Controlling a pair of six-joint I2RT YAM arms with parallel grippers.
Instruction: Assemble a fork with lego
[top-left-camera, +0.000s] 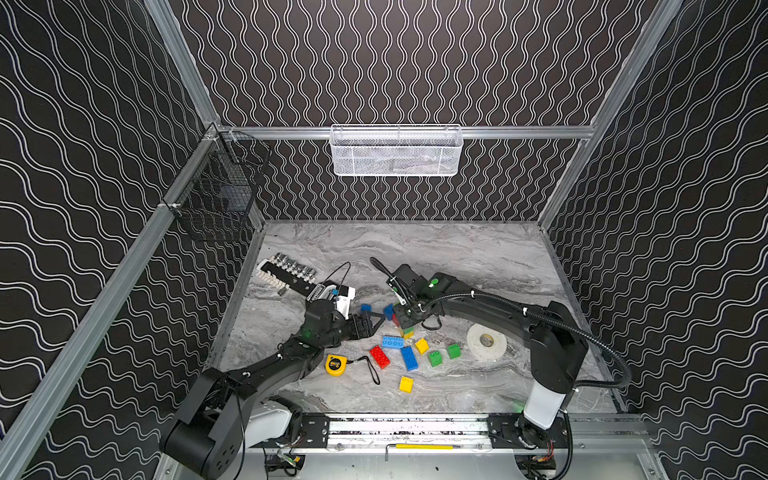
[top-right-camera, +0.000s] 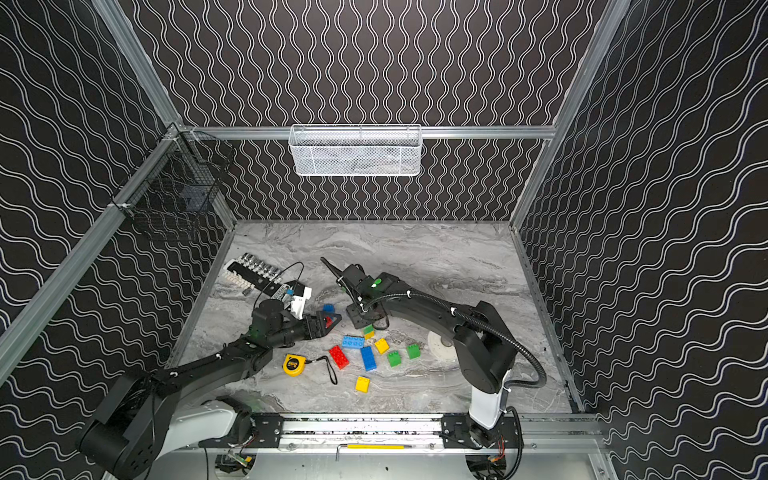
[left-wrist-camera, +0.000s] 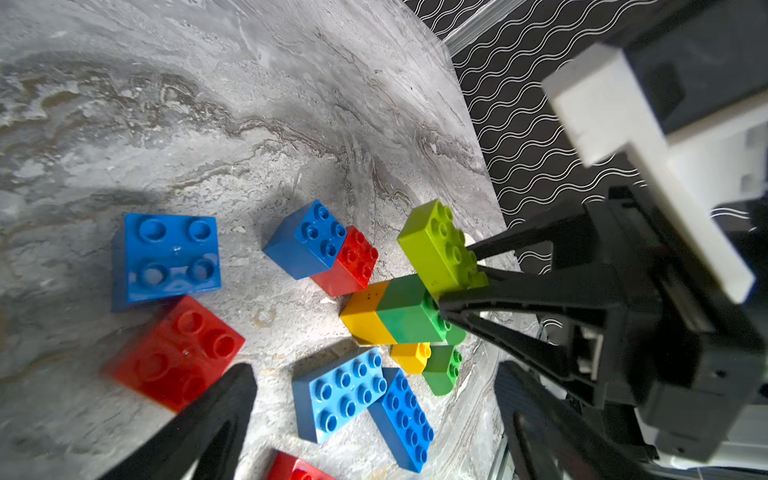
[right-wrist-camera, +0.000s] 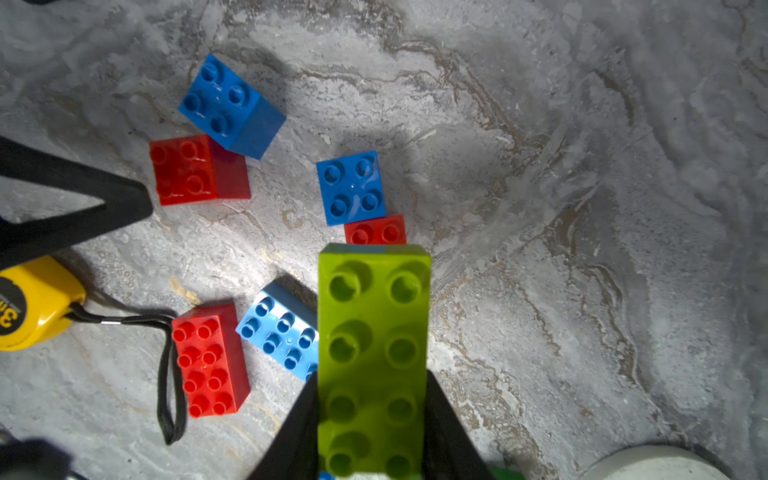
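In the right wrist view a long lime-green brick (right-wrist-camera: 372, 312) is held by my right gripper, which is shut on it; it hangs over the other bricks. My left gripper (top-right-camera: 326, 321) is low at the left of the bricks, near a red brick (left-wrist-camera: 176, 352) and a blue brick (left-wrist-camera: 165, 248); its fingertips are blurred at the bottom of its wrist view, apparently apart. Another blue brick (left-wrist-camera: 304, 240) touches a red brick (left-wrist-camera: 344, 264). A yellow and green pair (left-wrist-camera: 376, 312) lies below the held brick. A light-blue brick (right-wrist-camera: 272, 328) lies nearby.
Loose red, blue, yellow and green bricks lie toward the front. A tape measure (top-left-camera: 335, 365) with strap is at front left, a white roll (top-left-camera: 486, 341) at right, and electronic parts (top-left-camera: 284, 272) at back left. The back of the table is fairly clear.
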